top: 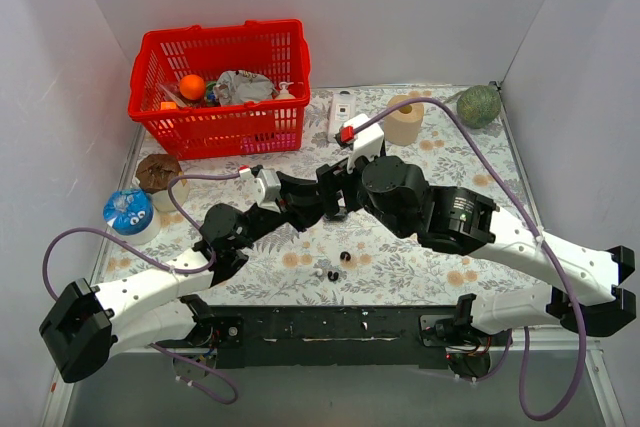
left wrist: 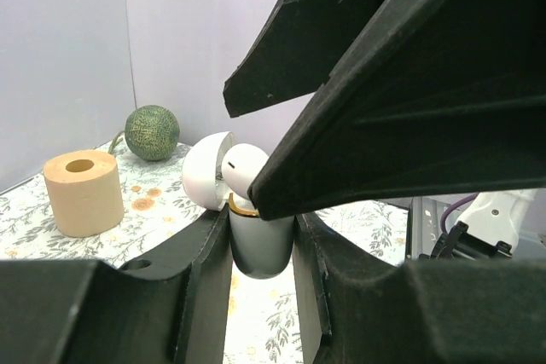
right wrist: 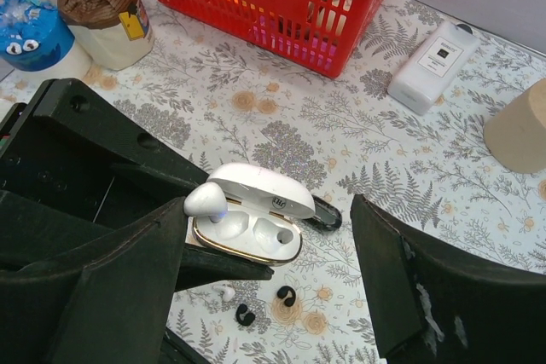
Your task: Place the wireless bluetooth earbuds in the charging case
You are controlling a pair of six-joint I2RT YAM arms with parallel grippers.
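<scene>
The white charging case (left wrist: pixel 262 240) is gripped between the fingers of my left gripper, which is shut on it. Its lid (right wrist: pixel 260 185) stands raised, and the inner tray (right wrist: pixel 247 232) with a gold rim faces up; the right-hand socket (right wrist: pixel 271 232) looks empty. At the tray's left side a white earbud (right wrist: pixel 206 200) sits with its rounded end sticking out; how deep it goes cannot be told. My right gripper is open around the case, one finger close beside the earbud, the other apart on the right. Arms hide the case from above.
Small black eartips (top: pixel 334 275) and a white bit (right wrist: pixel 226 292) lie on the floral table. A dark object (right wrist: pixel 325 214) lies behind the case. Around stand a red basket (top: pixel 215 132), a white box (right wrist: pixel 435 66), a tan roll (top: pixel 404 124), a green ball (top: pixel 479 105) and two jars.
</scene>
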